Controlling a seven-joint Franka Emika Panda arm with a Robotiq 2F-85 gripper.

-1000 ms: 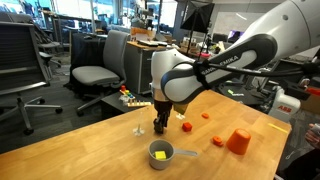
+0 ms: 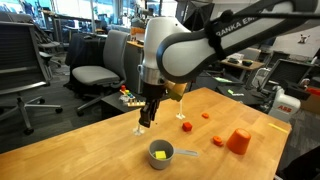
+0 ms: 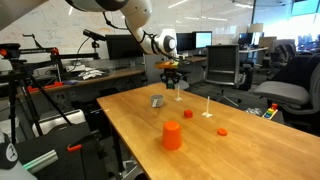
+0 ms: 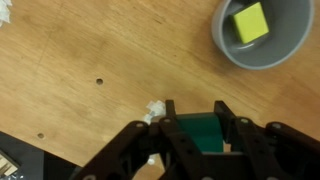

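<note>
My gripper is shut on a green block (image 4: 204,131) in the wrist view; the block shows between its dark fingers. In exterior view 1 the gripper (image 2: 147,115) hangs above the wooden table, behind the grey pot and a little to its left. That view does not show the block clearly. The pot (image 2: 152,148) stands on the table with a yellow block (image 2: 160,155) inside it. In the wrist view the pot (image 4: 228,45) lies at the upper right, clear of the fingers, its yellow block (image 4: 250,23) plainly visible.
An orange cup (image 2: 238,141) stands to the pot's right. Small red pieces (image 2: 187,127) lie scattered on that side. A small white object (image 2: 139,130) is below the gripper, and another (image 3: 208,107) stands farther along. The table's left half (image 2: 70,155) is bare.
In exterior view 1 the arm has risen and shifted slightly left, lifting the gripper off its low spot behind the pot. The pot and cup have stayed put.
</note>
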